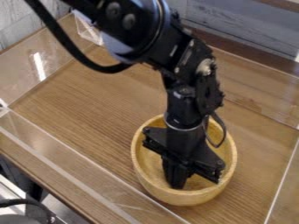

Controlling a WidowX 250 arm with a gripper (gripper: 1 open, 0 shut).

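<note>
My black gripper [177, 171] reaches down from the top into a tan round bowl [176, 195] at the lower right of the wooden surface. Its fingertips are low inside the bowl and appear close together, with nothing visible between them. The gripper body covers much of the bowl's inside, so what lies there is hidden.
The wooden surface [82, 105] is clear to the left of the bowl. Clear panels edge it at left and right. A white object [89, 26] stands at the back left, and a pale wall runs behind.
</note>
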